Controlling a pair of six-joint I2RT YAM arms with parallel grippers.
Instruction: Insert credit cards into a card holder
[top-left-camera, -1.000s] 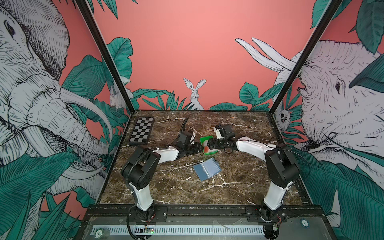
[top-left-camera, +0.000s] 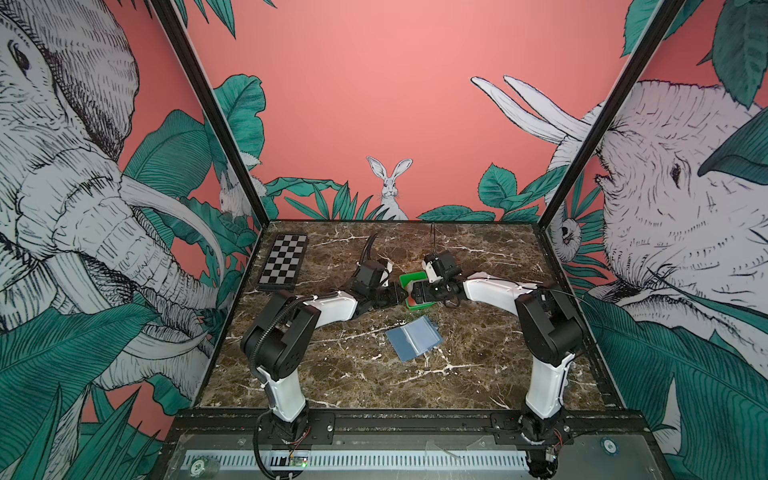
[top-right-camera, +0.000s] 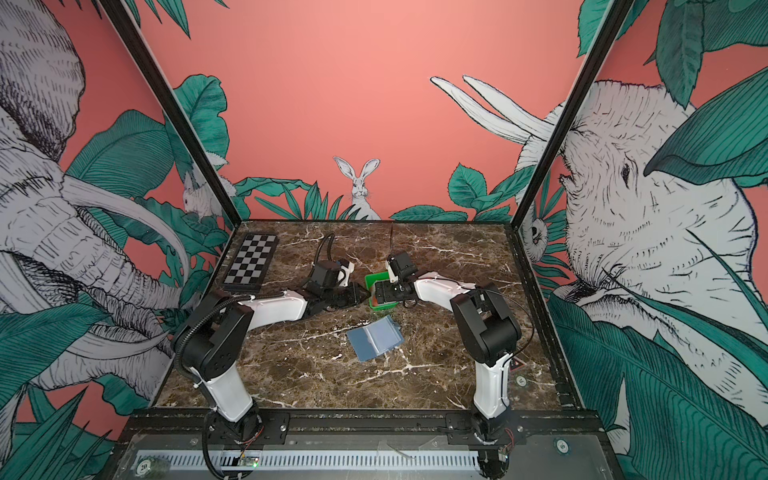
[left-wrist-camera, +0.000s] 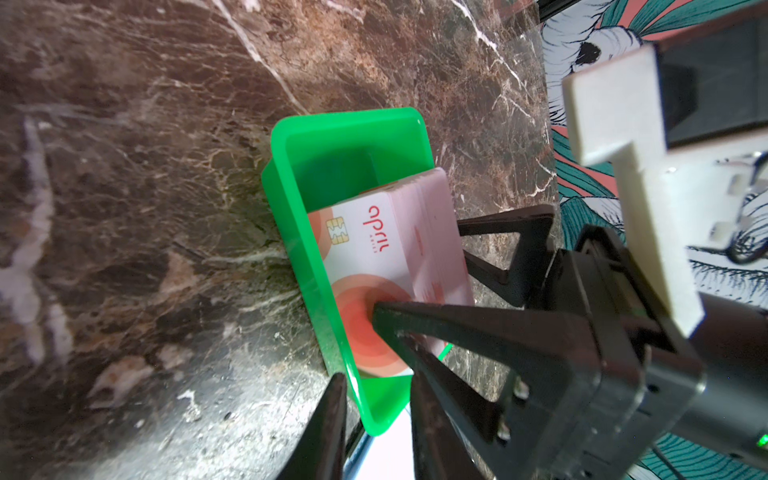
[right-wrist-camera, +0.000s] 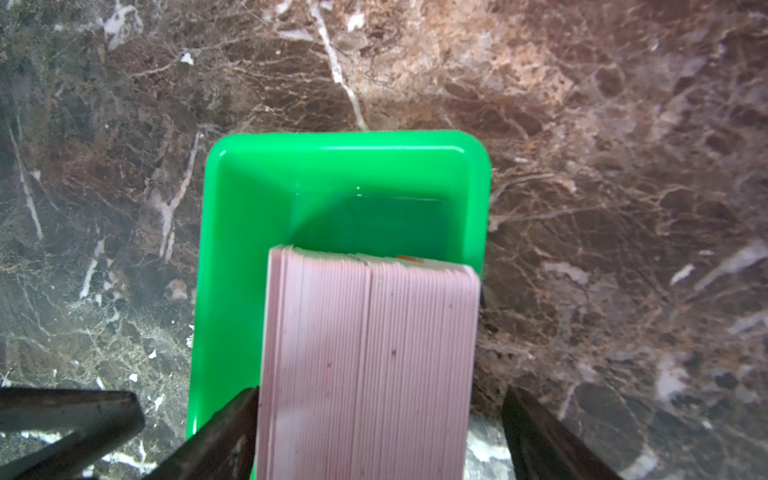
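A thick stack of cards (right-wrist-camera: 368, 360) stands on edge inside the green bin (right-wrist-camera: 344, 142). The front card (left-wrist-camera: 360, 240) is white with an orange circle and a chip. My right gripper is open over the bin, one finger (left-wrist-camera: 432, 320) in front of the stack's printed face and the other behind it. Just left of the bin, my left gripper is part open, with no card visible between its fingers. The blue card holder (top-left-camera: 414, 337) lies opened flat on the table in front of the bin.
A black-and-white checkered board (top-left-camera: 284, 260) lies at the back left. Both arms reach in close together around the bin. Bare marble table (top-left-camera: 480, 368) surrounds the holder, with clear room at the front and right.
My right gripper has moved left, further over the bin and the cards. The left arm has barely shifted, its fingers edging slightly toward the bin. Holder and bin have stayed put.
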